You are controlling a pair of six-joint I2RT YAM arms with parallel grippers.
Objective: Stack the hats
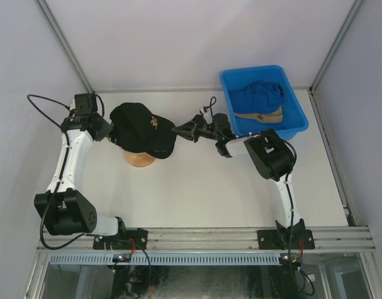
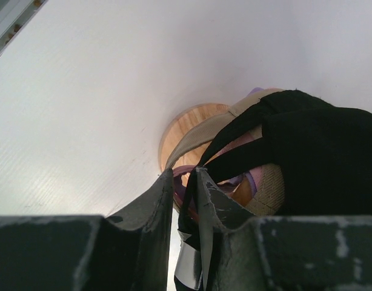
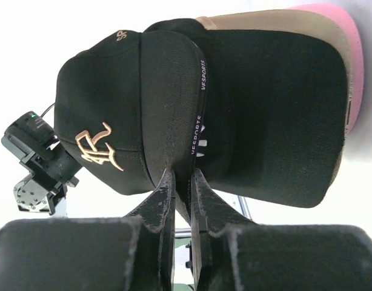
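A black cap (image 1: 135,128) with a gold emblem lies over a round wooden base (image 1: 139,159) on the left of the table. Beneath its brim, the right wrist view shows a tan brim (image 3: 283,19) and a pink brim (image 3: 356,73). At the cap's left end my left gripper is shut on its black back strap. My right gripper is at the brim side, its fingers (image 3: 201,197) slightly apart, with the cap's dark edge showing between or just behind them. In the left wrist view, a tan strap (image 2: 198,136) loops under the black one.
A blue bin (image 1: 226,93) stands at the back right, holding a blue hat (image 1: 258,98) and a tan piece (image 1: 265,117). The table's middle and front (image 1: 197,187) are clear.
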